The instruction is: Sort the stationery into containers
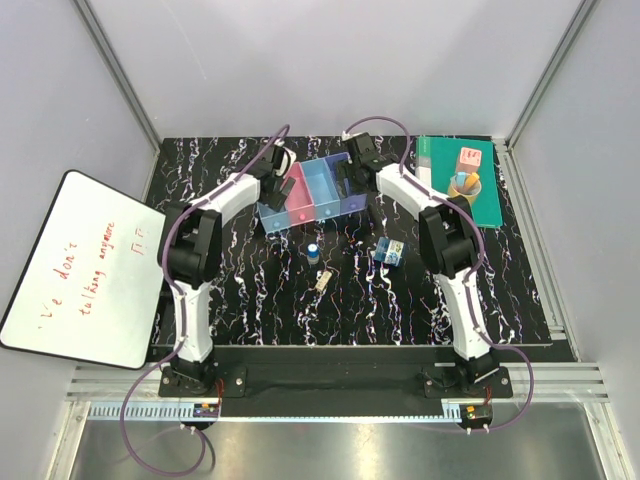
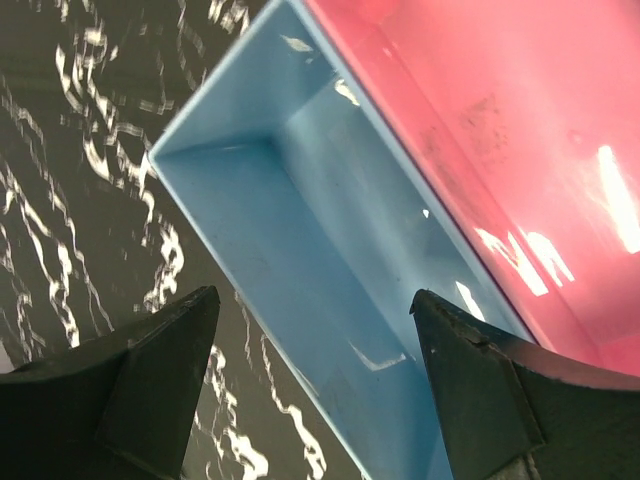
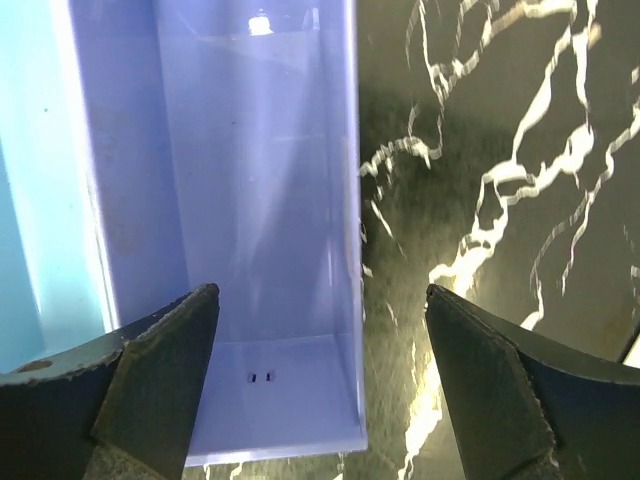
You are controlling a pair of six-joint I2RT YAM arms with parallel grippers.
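A divided box (image 1: 328,209) stands at the back centre, with blue, pink, light blue and purple compartments side by side; the parts I can see are empty. At its left end, my left gripper is open around the blue compartment (image 2: 300,250), one finger out over the table. My right gripper stands open at the other end, with the outer wall of the purple compartment (image 3: 260,200) between its fingers. In the top view, a small blue bottle (image 1: 313,254), a tan piece (image 1: 323,281) and a blue-and-white item (image 1: 390,252) lie in front of the box.
To the right, a green board (image 1: 487,204) carries a yellow mug (image 1: 461,201) with sticks in it and a pink block (image 1: 468,159). A written whiteboard (image 1: 85,275) covers the left side. The table's front middle is bare.
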